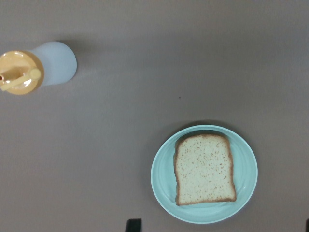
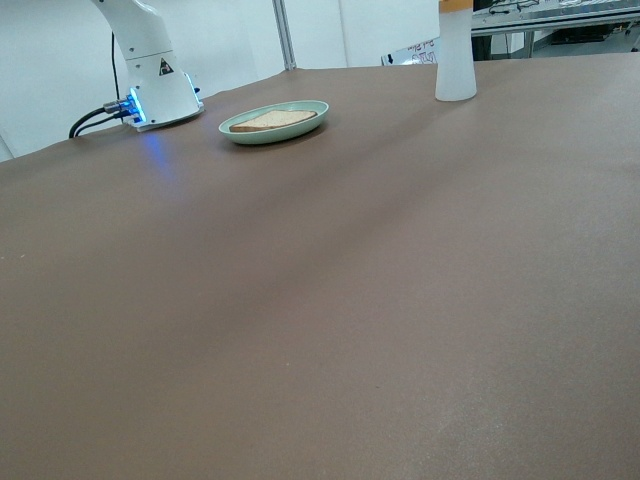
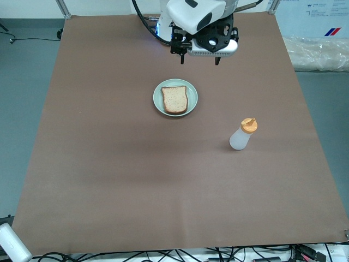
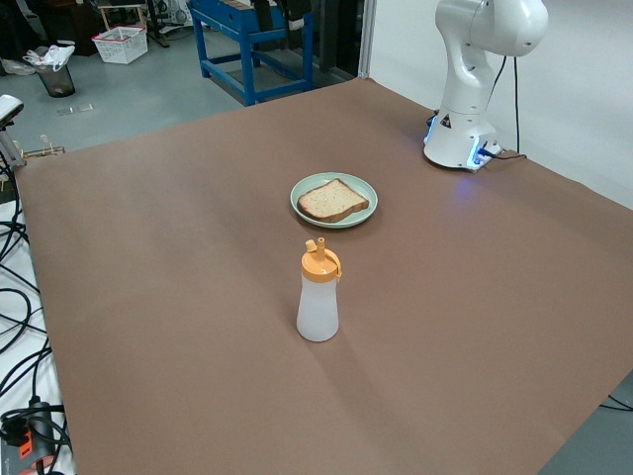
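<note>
A slice of bread (image 3: 174, 99) lies flat on a pale green plate (image 3: 159, 101), seen in all views. A squeeze bottle (image 3: 240, 139) with an orange spouted cap stands upright apart from the plate, to its right in the left camera view. My gripper (image 3: 199, 60) hangs high at the table's far edge, above and beyond the plate, its two fingers spread open with nothing visible between them. In the wrist view the fingertips show at the bottom edge, the plate (image 1: 159, 174) and bottle (image 1: 58, 63) below me.
The brown tabletop (image 3: 136, 174) is otherwise bare, with wide free room around both things. Cables run along the near edge outside the table in the left camera view, and plastic wrap (image 3: 319, 53) lies beyond the table at the back right.
</note>
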